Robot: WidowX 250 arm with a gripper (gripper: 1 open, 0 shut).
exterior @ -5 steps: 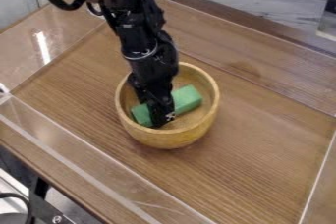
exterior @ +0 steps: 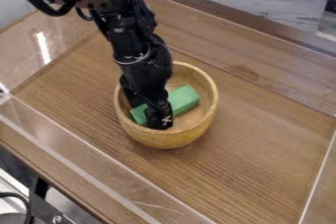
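My black gripper [exterior: 151, 108] reaches down into a round yellow bowl [exterior: 194, 134] at the centre of the wooden table. A green block [exterior: 182, 99] lies in the bowl, partly hidden under the gripper. The fingertips are dark and overlap the block, so their spacing is hard to make out.
The wooden table [exterior: 256, 149] is clear to the right and behind the bowl. A pale edge runs along the left and front, with cables at the lower left. A grey wall stands at the back.
The gripper has shifted slightly within the bowl over the last second. The bowl and the green block look almost unmoved.
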